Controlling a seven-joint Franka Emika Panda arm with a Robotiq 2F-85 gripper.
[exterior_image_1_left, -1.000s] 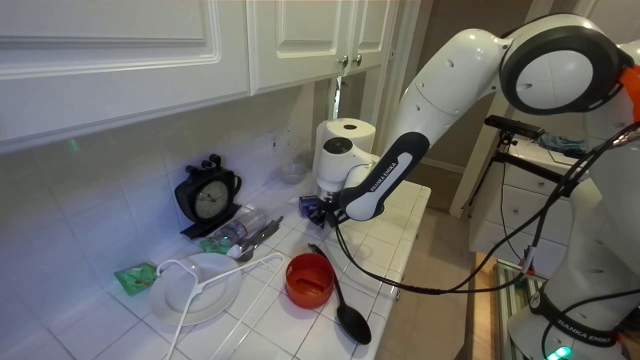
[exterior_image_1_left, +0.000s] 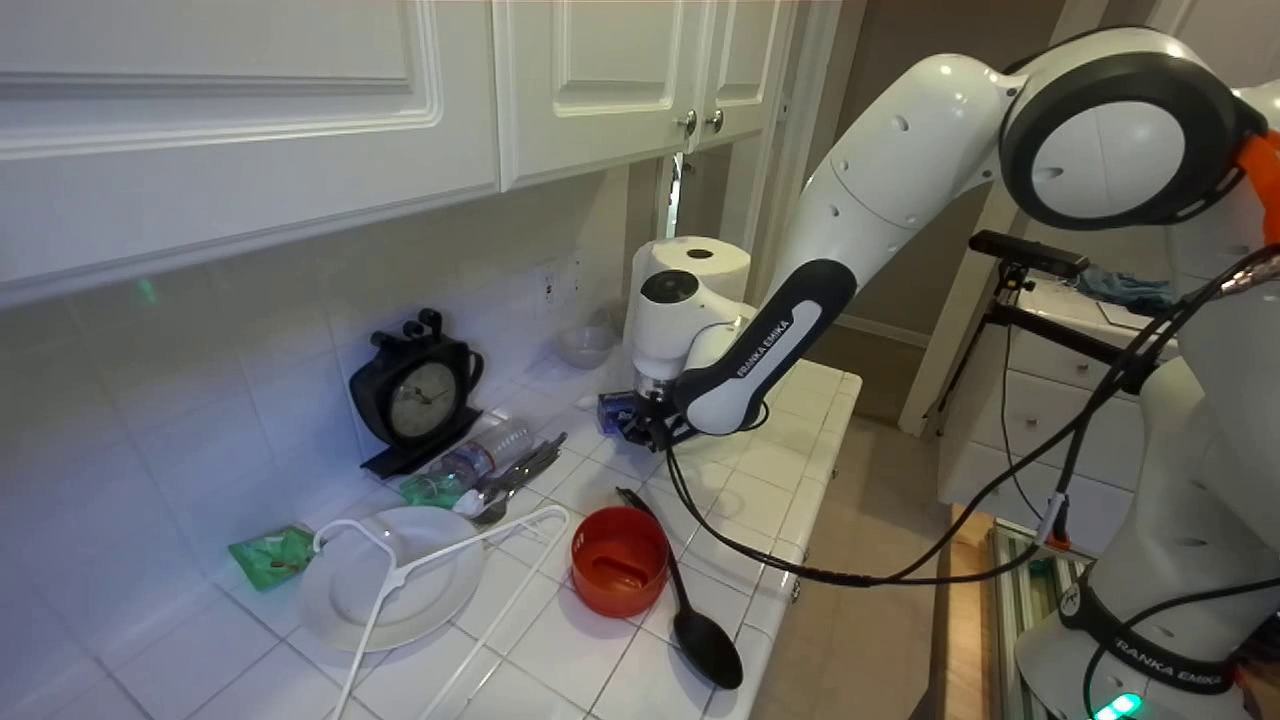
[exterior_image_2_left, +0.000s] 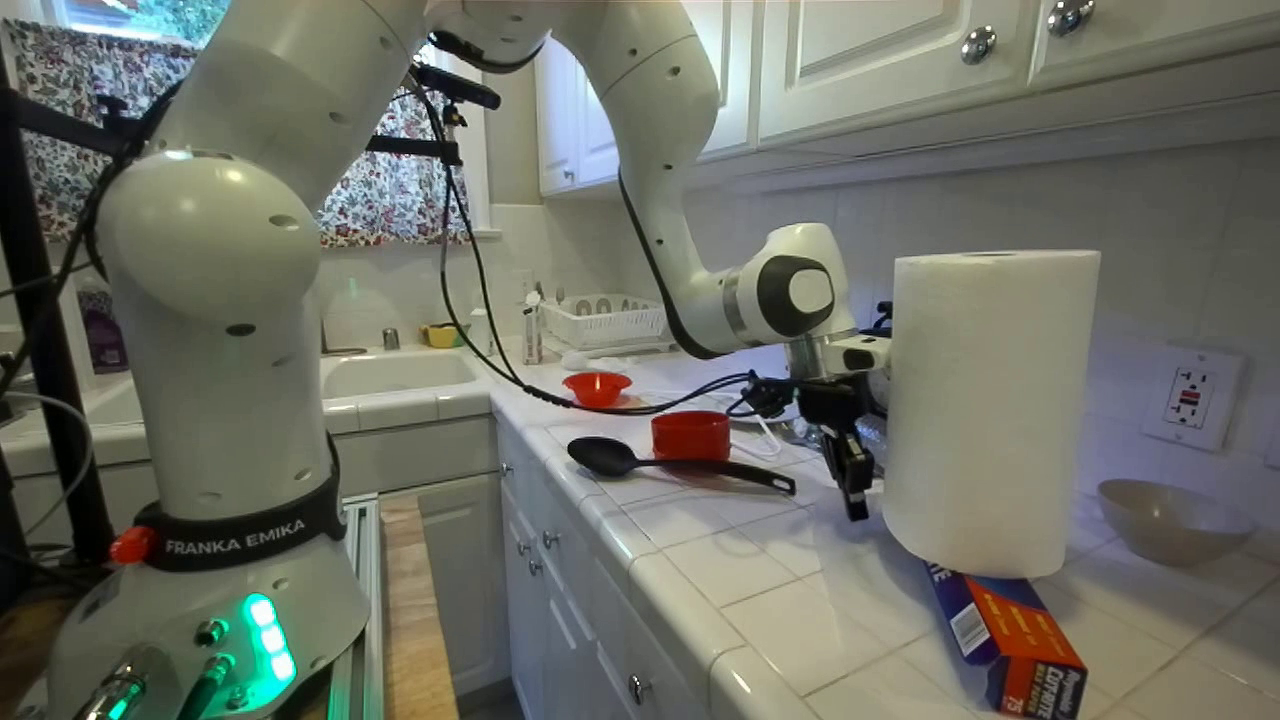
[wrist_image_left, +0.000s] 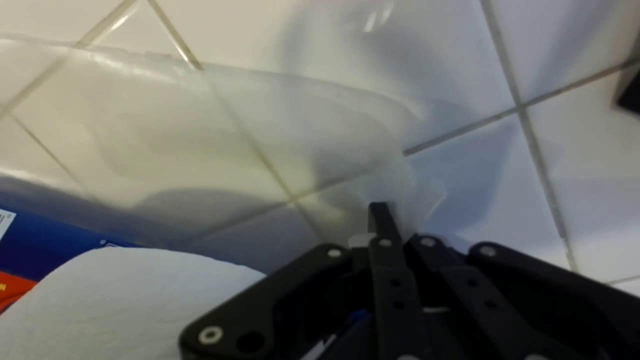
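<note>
My gripper is shut, its black fingers (wrist_image_left: 382, 219) close together above the white tiled counter. In the wrist view, what looks like a thin translucent film (wrist_image_left: 180, 114) stretches from the left edge up to the fingertips, where it narrows and crumples; whether it is pinched between them is hard to see. In exterior view 2 the gripper (exterior_image_2_left: 855, 504) points down beside the paper towel roll (exterior_image_2_left: 990, 414), and the film cannot be made out there. A blue and orange box (exterior_image_2_left: 1014, 636) lies at the foot of the roll.
A red container (exterior_image_1_left: 618, 564) and a black spoon (exterior_image_1_left: 705, 648) are on the counter. Farther along are a plate (exterior_image_1_left: 324, 612), a white hanger (exterior_image_1_left: 480, 546), a plastic bottle (exterior_image_1_left: 492, 450) and a black clock (exterior_image_1_left: 420, 396). Beside the roll, toward the wall, sits a bowl (exterior_image_2_left: 1170, 522). Counter in front of the gripper is clear.
The gripper and wrist have shifted very slightly to the left and up in exterior view 1. The objects on the counter look unmoved.
</note>
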